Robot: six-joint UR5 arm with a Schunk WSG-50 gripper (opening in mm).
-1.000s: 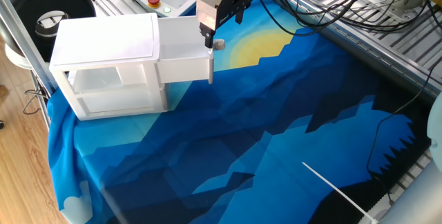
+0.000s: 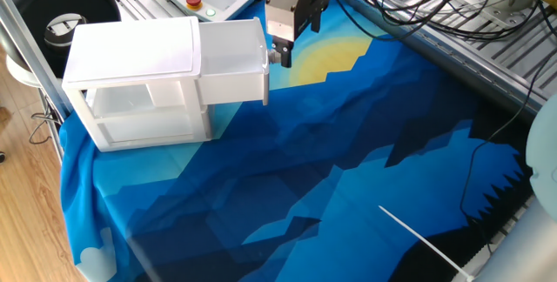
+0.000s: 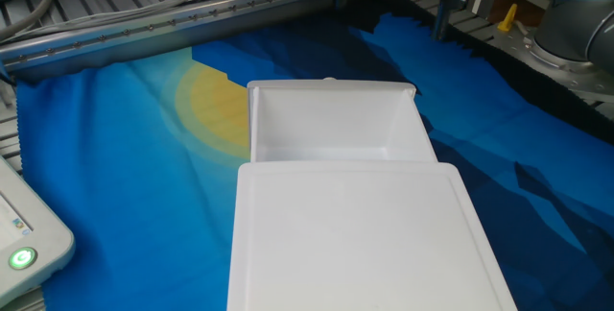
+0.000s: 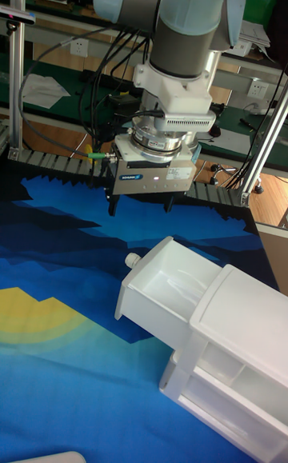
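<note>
A white drawer cabinet (image 2: 130, 51) stands on the blue patterned cloth. Its upper drawer (image 2: 233, 86) is pulled out, and the inside of that drawer (image 3: 331, 129) looks empty. On the drawer's front is a small round knob (image 4: 133, 261). My gripper (image 4: 141, 203) hangs above the cloth, past the drawer front, its two fingers wide apart with nothing between them. In exterior view 1, one finger (image 2: 286, 54) partly overlaps the knob. Exterior view 3 shows the gripper apart from the knob, higher in the picture.
A tablet-like panel with a red button (image 2: 193, 2) lies behind the cabinet. A thin white stick (image 2: 422, 237) lies at the cloth's front right. Black cables (image 2: 418, 21) run along the metal rail at the back. The middle of the cloth (image 2: 287, 169) is clear.
In exterior view 1 my gripper has shifted right, from over the drawer's front edge to beyond it. The cabinet and its pulled-out drawer have stayed in place.
</note>
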